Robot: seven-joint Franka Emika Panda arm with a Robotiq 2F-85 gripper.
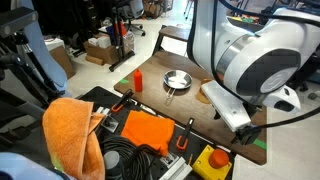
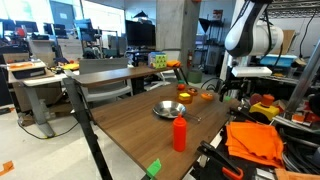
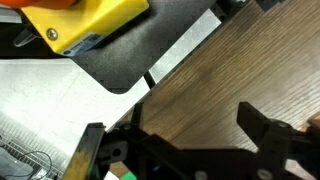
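My gripper stands open in the wrist view, its two dark fingers wide apart over bare brown wood, with nothing between them. In the second exterior view the gripper [image 2: 243, 88] hangs low at the table's right end. A metal pan [image 2: 169, 109] with a long handle rests on the wooden table [image 2: 130, 115], well away from the gripper. Near the front edge a red bottle [image 2: 179, 134] stands upright. Small orange and yellow items [image 2: 186, 95] lie beyond the pan. In the first exterior view the white arm [image 1: 255, 65] hides part of the tabletop.
A yellow box with a red button [image 1: 213, 161] sits beside the table edge, near the arm. Orange cloth [image 1: 147, 130] and dark cables [image 1: 147, 162] lie off the table's near side. Bare wood surrounds the pan [image 1: 177, 79].
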